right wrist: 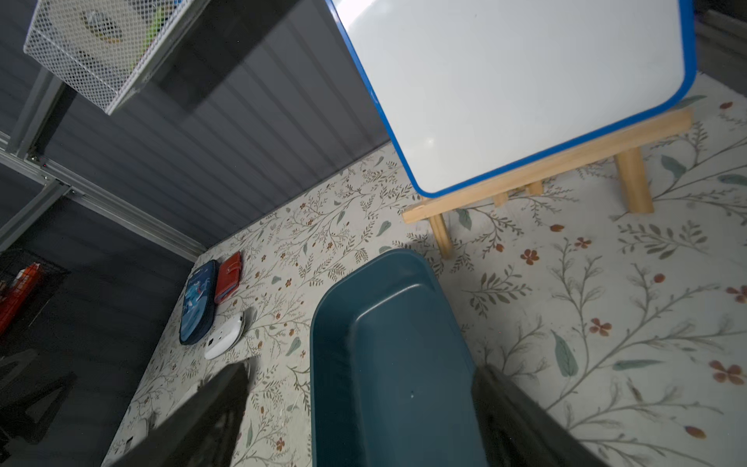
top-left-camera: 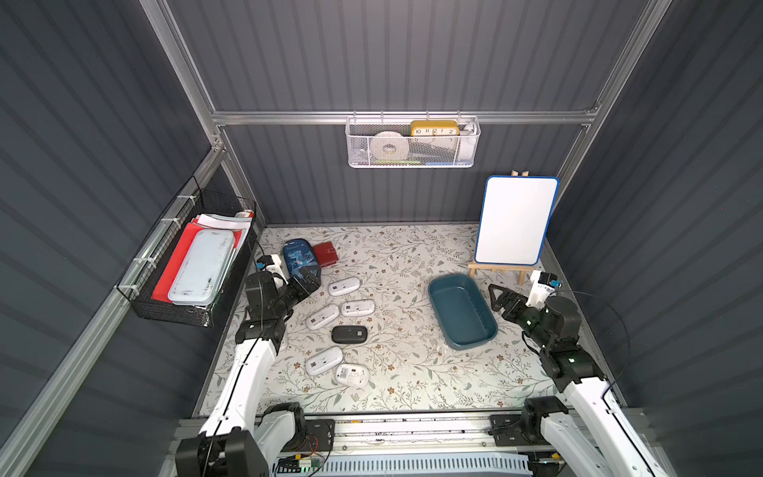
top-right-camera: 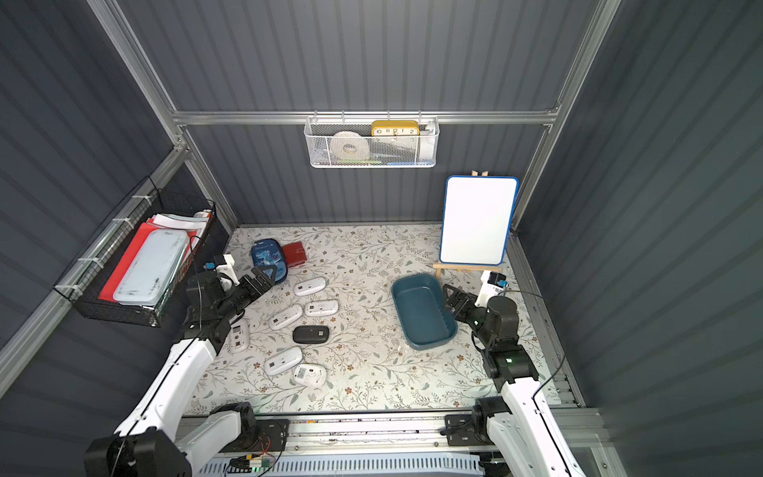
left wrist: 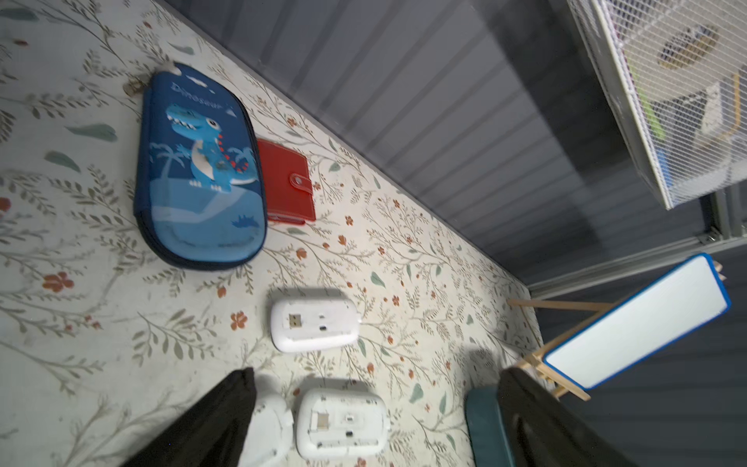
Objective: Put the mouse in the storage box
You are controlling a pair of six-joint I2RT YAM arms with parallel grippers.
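Observation:
Several white mice (top-left-camera: 357,306) and a black mouse (top-left-camera: 349,334) lie on the floral tabletop at left and centre. The empty teal storage box (top-left-camera: 462,311) sits at the right. My left gripper (top-left-camera: 303,283) is open, raised over the mice beside the dinosaur case; in the left wrist view a white mouse (left wrist: 314,323) lies below, between and beyond its blurred fingers. My right gripper (top-left-camera: 500,298) stands above the box's right side, fingers apart with nothing between them.
A dinosaur case (left wrist: 202,167) and red wallet (left wrist: 286,179) lie at the back left. A whiteboard (top-left-camera: 517,219) on an easel stands behind the box. A black wire basket (top-left-camera: 140,302) hangs at the left wall. The middle back of the table is clear.

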